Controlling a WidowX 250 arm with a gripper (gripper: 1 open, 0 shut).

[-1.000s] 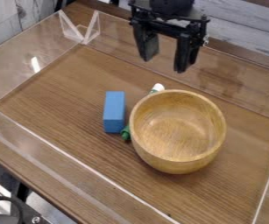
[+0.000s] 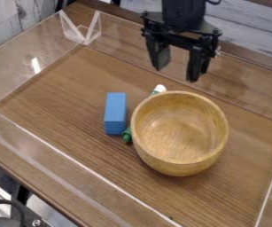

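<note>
My dark gripper hangs at the top of the camera view, open, its two fingers apart and empty, above and behind a wide wooden bowl. A blue block lies left of the bowl. A small white object sits behind the bowl, and a green item shows partly at its left edge.
The wooden table is clear at the left and front. A clear V-shaped fixture stands at the back left. Black cables show at the lower-left edge.
The gripper has shifted slightly and appears a little lower and farther to the right. The bowl, block and small items stay in place.
</note>
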